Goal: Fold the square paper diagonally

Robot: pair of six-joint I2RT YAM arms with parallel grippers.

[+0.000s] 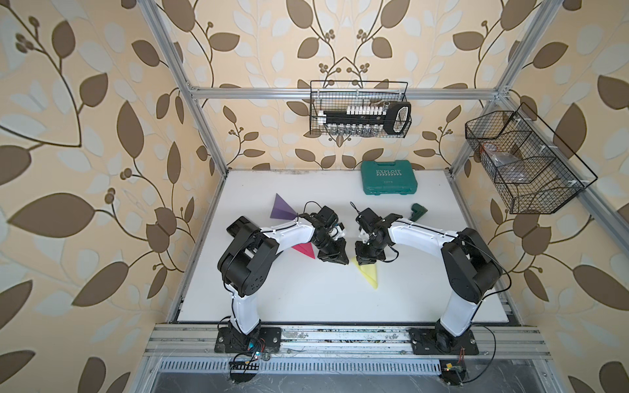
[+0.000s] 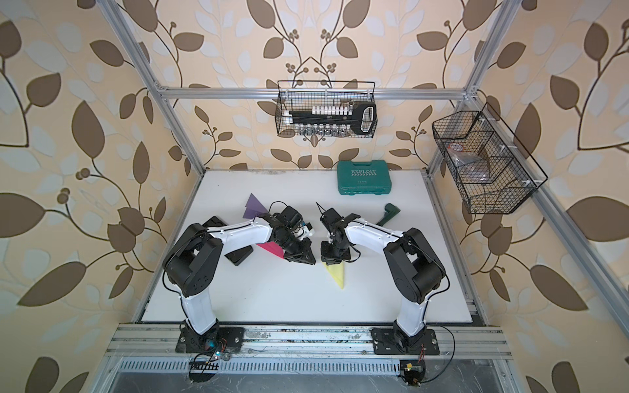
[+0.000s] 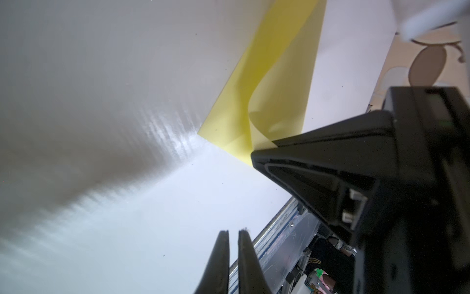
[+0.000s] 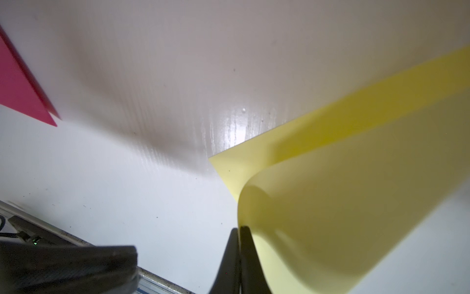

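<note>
The yellow paper (image 1: 367, 275) lies near the table's middle, bent over on itself with a curled fold along one side, as both wrist views show. My right gripper is shut on the curled edge of the bent flap, near one corner. My left gripper hangs over bare white table to the left of the paper; its fingertips look close together, with a narrow gap and nothing visible between them. In the left wrist view the right gripper's body covers part of the paper.
Pink (image 1: 302, 250) paper lies partly beneath my left forearm, and purple (image 1: 281, 208) paper lies behind it. A dark object (image 2: 237, 255) is at the left, a green case (image 1: 388, 177) at the back, a green tool (image 2: 390, 213) at the right. The front of the table is largely clear.
</note>
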